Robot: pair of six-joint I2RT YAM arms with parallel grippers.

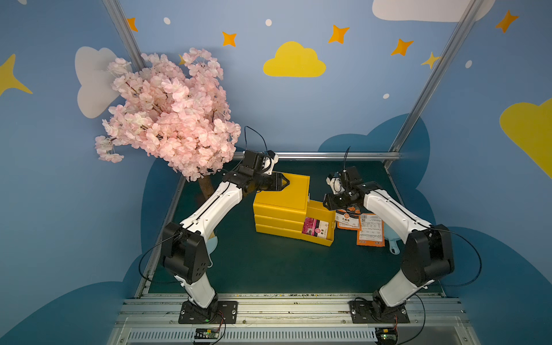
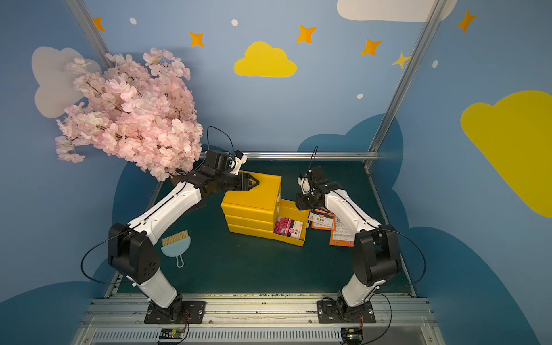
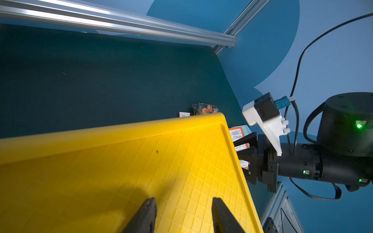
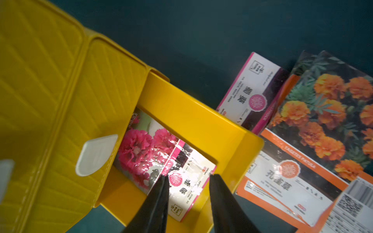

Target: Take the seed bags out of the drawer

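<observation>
The yellow drawer unit (image 1: 280,195) has its bottom drawer (image 4: 229,147) pulled out to the right. A pink-flowered seed bag (image 4: 182,184) lies inside it. Outside, right of the drawer, lie marigold seed bags (image 4: 322,116), a pink-banded bag (image 4: 244,89) and an orange-edged bag (image 1: 370,231). My left gripper hangs over the unit's top, fingers apart with nothing seen between them. My right gripper is over the open drawer's right end above the bag, fingers apart and empty.
A blossom tree (image 1: 172,115) stands at the back left. A dustpan with brush (image 2: 176,247) lies at the front left, and a light-blue item (image 1: 394,230) is under the right arm. The front middle of the floor is clear.
</observation>
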